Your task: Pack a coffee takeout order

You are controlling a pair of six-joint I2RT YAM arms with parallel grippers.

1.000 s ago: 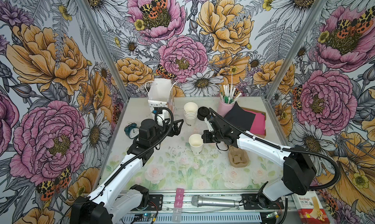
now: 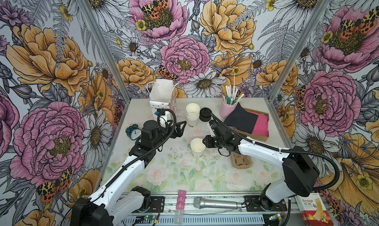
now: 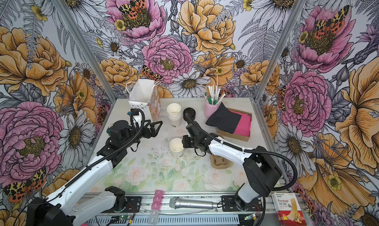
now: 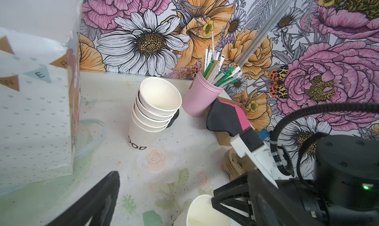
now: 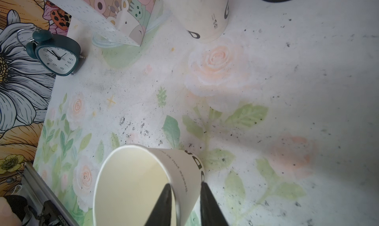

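A single white paper cup (image 2: 197,145) stands near the middle of the table. My right gripper is at its rim, fingers partly apart: one finger (image 5: 167,206) is on the cup's inner side, the other (image 5: 207,206) outside, with a gap beside the wall. Back from it rises a stack of white cups (image 4: 152,107). My left gripper (image 2: 182,128) hovers open and empty, left of the stack. The white paper bag (image 2: 161,93) stands upright at the back left. Black lids (image 2: 205,114) sit right of the stack. A brown cup carrier (image 2: 241,161) lies partly behind the right arm.
A pink holder (image 4: 199,95) full of straws and stirrers stands at the back. Right of it, a cardboard box (image 2: 269,125) holds black and pink sleeves. A green alarm clock (image 5: 57,54) sits at the left edge. Along the table's front edge lie a silver microphone and a narrow pink case.
My right gripper has come slightly lower and toward the front beside the single cup, which has shifted a little forward with it. The left arm has barely moved.
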